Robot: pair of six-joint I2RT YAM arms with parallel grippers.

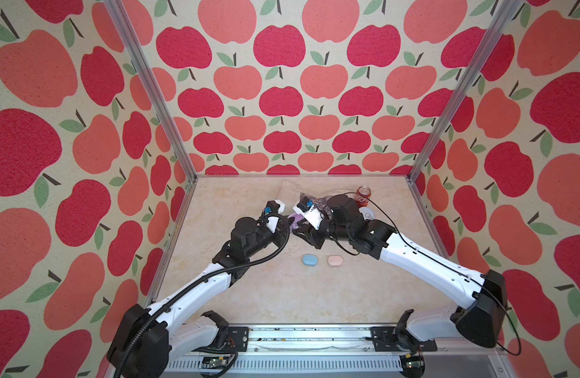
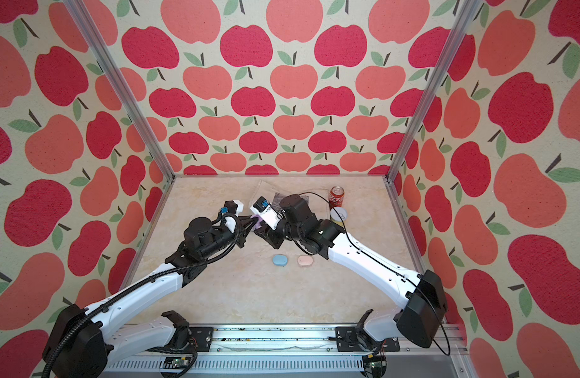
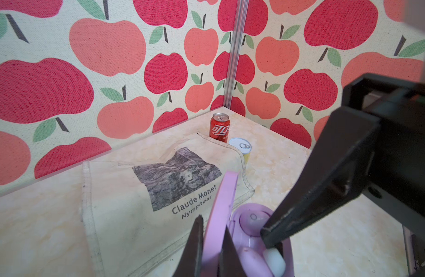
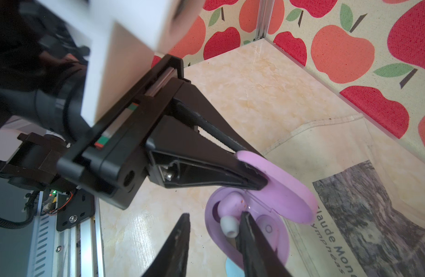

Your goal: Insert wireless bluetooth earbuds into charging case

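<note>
The purple charging case (image 4: pixel 281 235) is held aloft by my left gripper, lid (image 3: pixel 225 194) up. Purple earbuds lie in it; one (image 4: pixel 230 203) has a white tip showing in the right wrist view. My left gripper is shut at the lid, its fingertips against or behind it. My right gripper is part open at the case, one black fingertip reaching to the earbud with the white tip in the left wrist view.
A printed canvas bag (image 3: pixel 115 207) lies behind, with a red can (image 3: pixel 219 127) and a pale can (image 3: pixel 240 146) at the back right. Blue (image 1: pixel 309 259) and pink (image 1: pixel 335 260) pieces lie on the table in front.
</note>
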